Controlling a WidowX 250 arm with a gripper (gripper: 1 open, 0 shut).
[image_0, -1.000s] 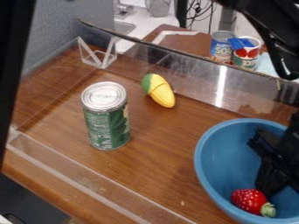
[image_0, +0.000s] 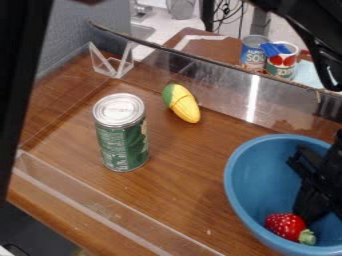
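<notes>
My black gripper reaches down from the right edge into the blue bowl. A red strawberry with a green top lies in the bottom of the bowl, just below and left of the gripper's lower end. The fingers are dark and partly out of frame, so whether they are open or shut is hard to tell.
A green can stands left on the wooden surface. A toy corn lies behind it. A clear barrier runs along the back, with cans beyond it. The middle of the surface is clear.
My gripper has risen slightly in the bowl over the last second. The strawberry and the other objects look unmoved.
</notes>
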